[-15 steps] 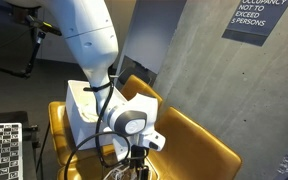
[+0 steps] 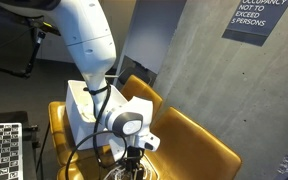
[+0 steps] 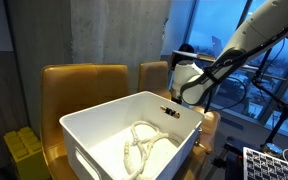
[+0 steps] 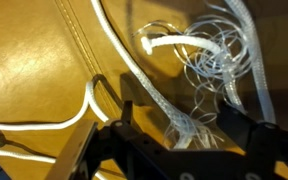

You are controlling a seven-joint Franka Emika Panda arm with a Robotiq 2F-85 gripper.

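Note:
In the wrist view, a white braided rope (image 4: 139, 68) runs down between the spread fingers of my gripper, its frayed end lying in the gap. Another white rope (image 4: 248, 50) with a tangle of loose fibres lies beside it toward the right. A thinner white cord (image 4: 82, 112) bends across the left side. All of these rest on a tan seat (image 4: 44, 55). From exterior view 1, my gripper (image 2: 132, 160) is low over the seat at the rope (image 2: 117, 173). The fingers are part open; no firm hold on the rope shows.
A white box (image 3: 96, 155) with white rope (image 3: 142, 150) inside stands near the arm. Tan seat backs (image 2: 194, 145) rise behind the work area. A yellow crate (image 3: 24, 155) is off to the left in exterior view 2.
Over the last second my gripper has shifted slightly downward toward the rope on the seat. The box and seats have stayed in place.

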